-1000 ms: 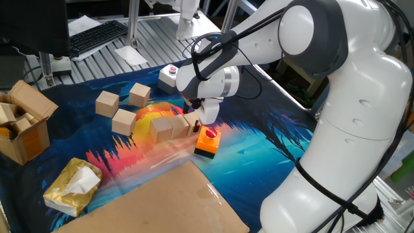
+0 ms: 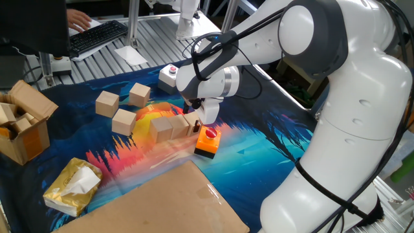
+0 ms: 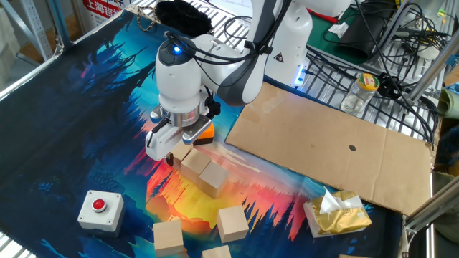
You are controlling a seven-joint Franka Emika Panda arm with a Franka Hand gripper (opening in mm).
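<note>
Three wooden cubes stand in a touching row on the colourful mat: an outer cube, a middle cube and an end cube. At that end cube my gripper is low and pointing down, with a dark fingertip against its near side. The same end cube shows partly under the gripper in the second view. The hand hides much of the fingers, so whether they press on the cube cannot be made out.
Beside the hand stands an orange box with a red button. Three loose cubes, one of them a cube, lie left of the row. A white button box, tissue pack, cardboard sheet and open carton surround them.
Arm, gripper and cubes have not visibly moved. Only a person's hand has come into sight by the keyboard at the top left.
</note>
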